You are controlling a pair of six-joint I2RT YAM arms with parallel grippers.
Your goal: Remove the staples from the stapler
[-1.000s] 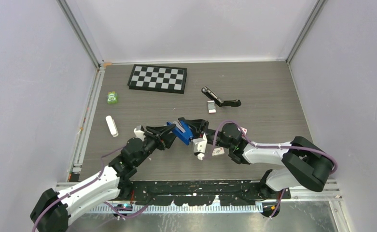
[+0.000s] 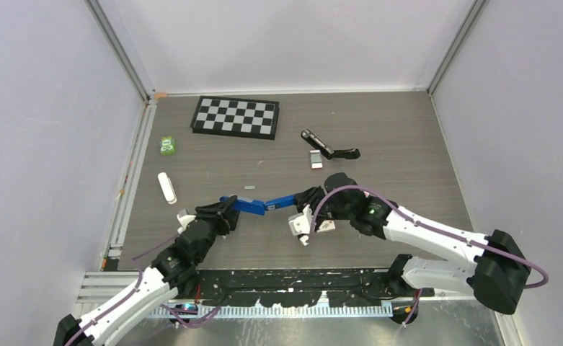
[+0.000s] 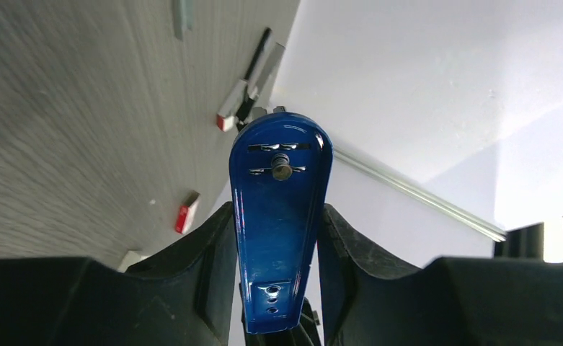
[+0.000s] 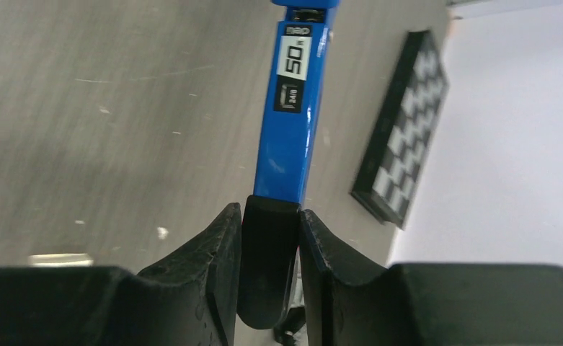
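Observation:
The blue stapler (image 2: pixel 248 205) is spread wide open, its halves nearly in one line above the table. My left gripper (image 2: pixel 229 204) is shut on its base; in the left wrist view the underside (image 3: pixel 278 231) faces the camera. On the upper arm (image 4: pixel 285 137), my right gripper (image 2: pixel 300 199) is shut at the black end cap (image 4: pixel 267 259), seen between its fingers in the right wrist view. The inside of the staple channel faces away from the wrist cameras, so I cannot tell whether staples are in it. A small grey-green strip (image 2: pixel 249 187) lies on the table just behind the stapler.
An open black stapler (image 2: pixel 329 146) and a small box (image 2: pixel 316 159) lie at the back right. A checkered board (image 2: pixel 236 117) is at the back, a white stapler-like object (image 2: pixel 167 188) and a green block (image 2: pixel 167 145) at left. The table between them is otherwise clear.
Both grippers have moved apart while holding the blue stapler. It has gone from folded to a V and now to nearly straight; the small strip behind it has come into view.

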